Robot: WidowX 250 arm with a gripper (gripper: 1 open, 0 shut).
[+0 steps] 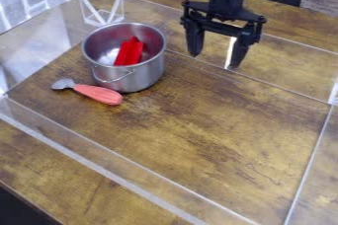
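Observation:
The black gripper (pixel 214 38) hangs at the top centre over the wooden table, its two fingers spread wide with nothing visible between them. To its lower left stands a steel pot (pixel 138 73) with a red object (pixel 128 53) inside. A utensil with a salmon-red handle (pixel 98 94) and a metal head lies on the table in front of the pot, at the left.
Clear low walls surround the work area. A white wire piece (pixel 103 17) is at the upper left behind the pot. The wooden table (pixel 211 140) is bare across the middle, right and front.

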